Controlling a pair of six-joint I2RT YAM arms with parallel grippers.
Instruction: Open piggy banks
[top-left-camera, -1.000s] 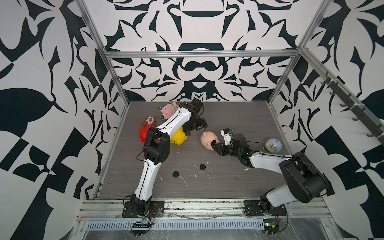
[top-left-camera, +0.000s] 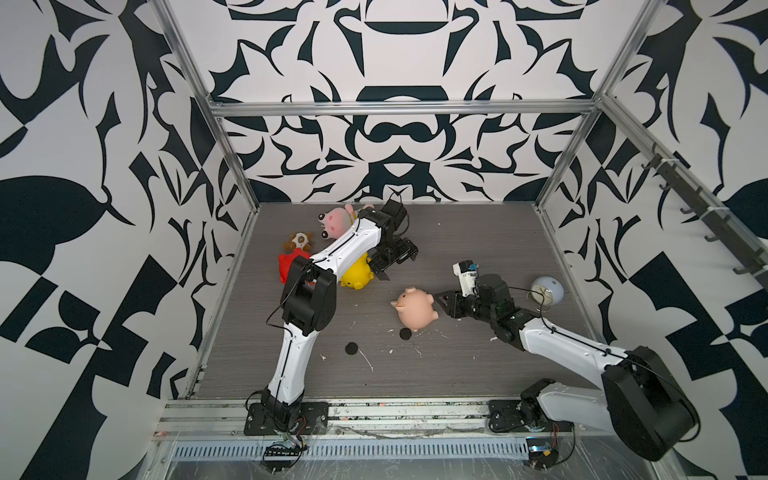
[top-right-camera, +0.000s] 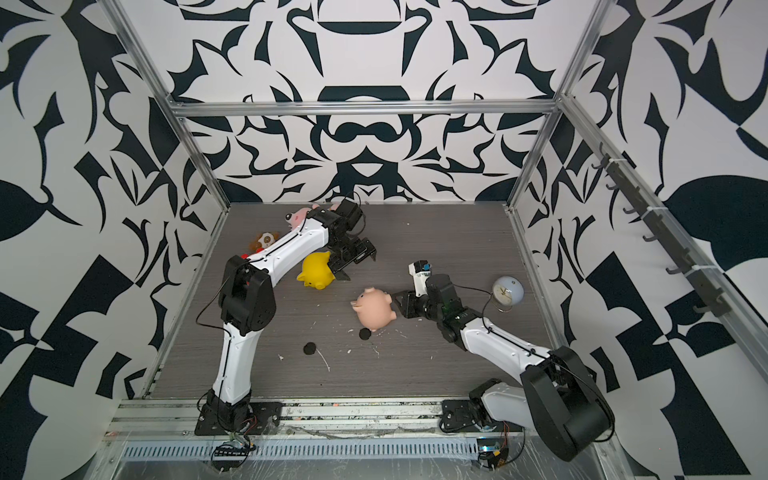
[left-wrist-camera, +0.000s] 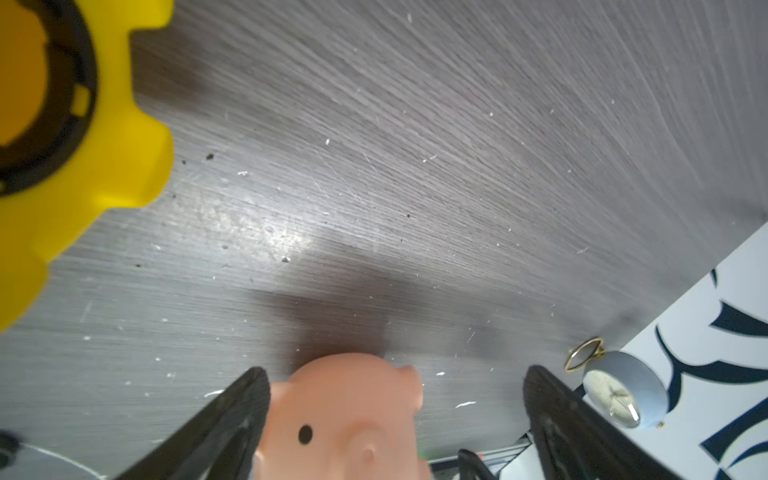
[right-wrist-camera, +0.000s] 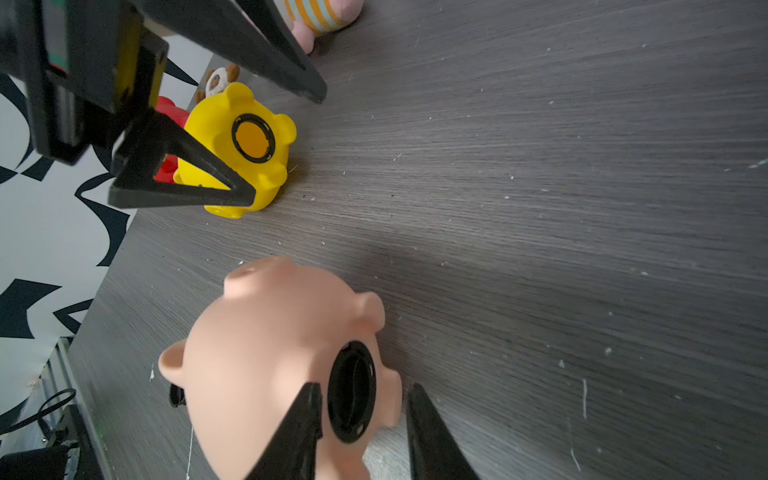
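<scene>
A peach piggy bank (top-left-camera: 414, 308) rests on its side at table centre, its black-ringed bottom opening (right-wrist-camera: 350, 392) facing my right gripper, whose two fingertips stand apart just short of it. A yellow piggy bank (top-right-camera: 315, 270) lies behind it to the left; the right wrist view shows its black ring with orange inside. My left gripper hangs open over the table beside the yellow one, above and behind the peach one, with nothing held. A red bank (top-left-camera: 289, 264) sits partly hidden by the left arm.
Pink striped toy (top-left-camera: 336, 224) and small brown toy (top-left-camera: 299, 241) at back left; grey-blue round object (top-left-camera: 546, 289) at right. Two black discs (top-left-camera: 351, 349) (top-left-camera: 405, 333) lie toward the front. The back right of the table is clear.
The peach piggy bank has moved toward the front, near a black disc. My right gripper has moved up, to the right and toward the front. The left arm is nearly still.
</scene>
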